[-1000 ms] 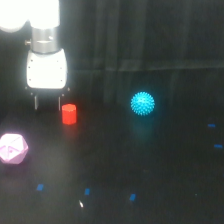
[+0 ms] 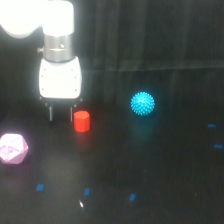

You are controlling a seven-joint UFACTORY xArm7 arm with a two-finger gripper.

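Observation:
Hanging at the upper left, my gripper (image 2: 61,115) points down with its two thin dark fingers spread apart and nothing seen between them. A small red block (image 2: 81,122) stands on the dark surface just right of the gripper. The right finger is at or against the block's left side; whether they touch, I cannot tell.
A spiky light-blue ball (image 2: 142,103) rests right of centre. At the left edge lies a pink faceted ball (image 2: 13,148). Small blue marks (image 2: 87,191) dot the dark surface (image 2: 150,160), which is open across the middle and front.
My gripper has moved right and lower in the view. The red block has shifted the same way, right and toward the camera. Both balls are where they were.

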